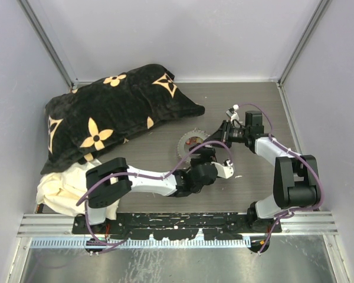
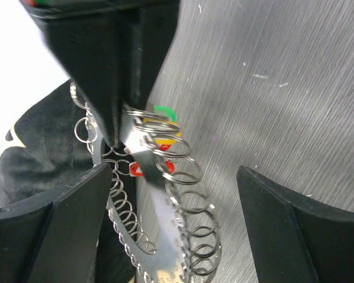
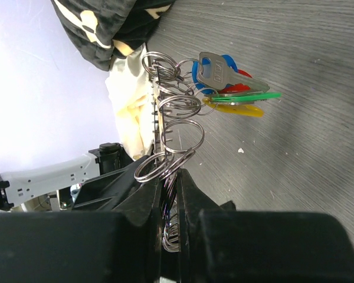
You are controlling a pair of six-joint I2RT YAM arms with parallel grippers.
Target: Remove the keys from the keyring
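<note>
The keyring (image 1: 184, 143), a ring with wire coils along it, is held up in my right gripper (image 1: 220, 133), whose fingers are shut on it in the right wrist view. Keys with coloured covers hang from its loops: grey (image 3: 220, 73), green (image 3: 248, 96), yellow (image 3: 242, 109), also red and blue. My left gripper (image 1: 203, 158) is close beside it, its fingers (image 2: 76, 218) apart around the lower coils in the left wrist view, the ring not visibly gripped.
A black patterned cushion (image 1: 94, 112) fills the upper left, with a cream cloth (image 1: 65, 188) below it. Bare wooden table (image 1: 236, 100) lies behind and right of the grippers.
</note>
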